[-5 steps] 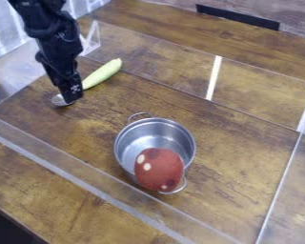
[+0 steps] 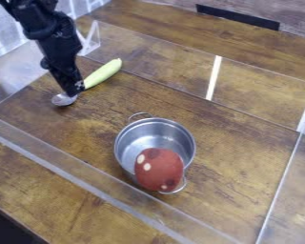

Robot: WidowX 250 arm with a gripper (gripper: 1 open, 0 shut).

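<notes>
My dark gripper (image 2: 68,88) reaches down at the upper left, its tips just over or at a shiny silver spoon-like object (image 2: 64,99) on the wooden table; whether it grips it I cannot tell. A pale green oblong vegetable (image 2: 103,72) lies just right of the gripper. A metal pot (image 2: 144,134) with two handles stands at the centre right, holding a red, pale-spotted round object (image 2: 159,170).
The wooden table (image 2: 244,143) is clear right of the pot and at the back. Clear plastic walls border the workspace, and a white strip (image 2: 213,78) runs near the back right.
The gripper has shifted slightly at the upper left, around the silver object. The pot, red object and green vegetable have not visibly moved.
</notes>
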